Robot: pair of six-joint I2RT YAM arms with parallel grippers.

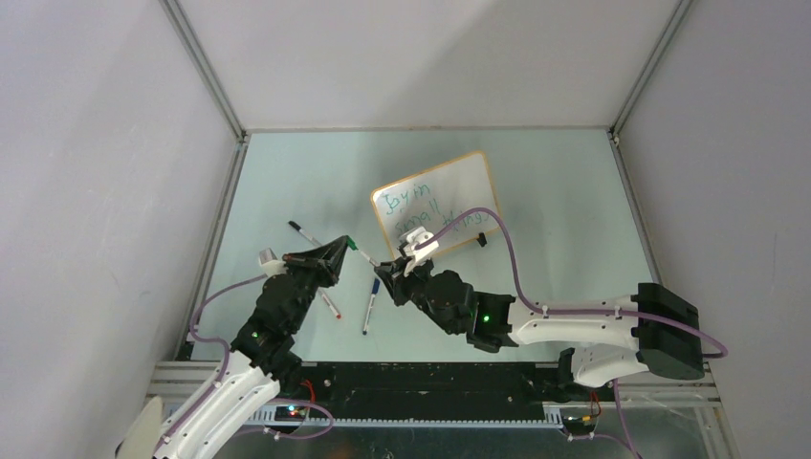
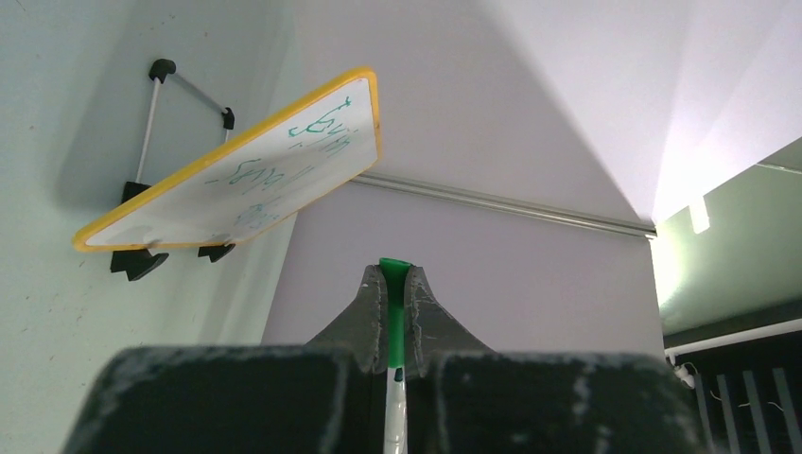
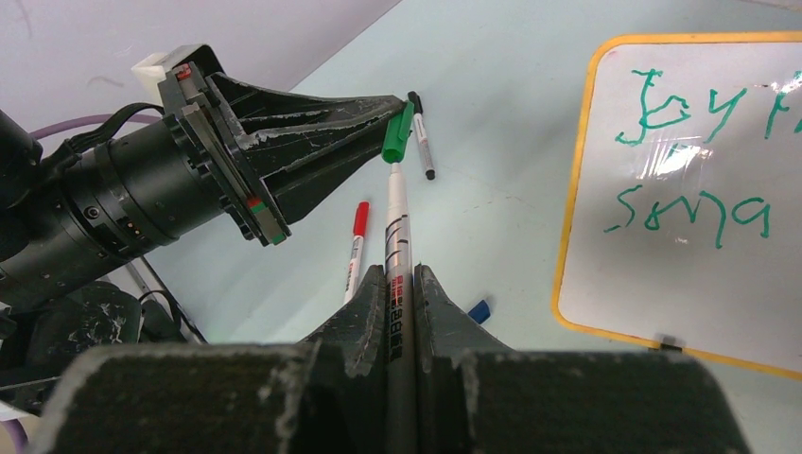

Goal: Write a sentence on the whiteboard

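Observation:
A whiteboard (image 1: 449, 182) with a yellow frame leans on its stand at the table's middle, bearing green handwriting. Between both grippers is a white marker (image 3: 398, 246); my right gripper is shut on its barrel. The green cap (image 3: 397, 135) sits in the tips of my left gripper, which is shut on it. At the cap's lower end, the marker's narrow white front meets it; how far it is inside cannot be told. In the top view, the left gripper (image 1: 346, 245) and right gripper (image 1: 383, 271) face each other left of the board.
On the table, a black-capped marker (image 3: 422, 137) and a red-capped marker (image 3: 357, 248) lie near the left arm. A blue-capped marker (image 1: 371, 304) rests below the right gripper. Bare table (image 1: 564, 220) extends right of the board.

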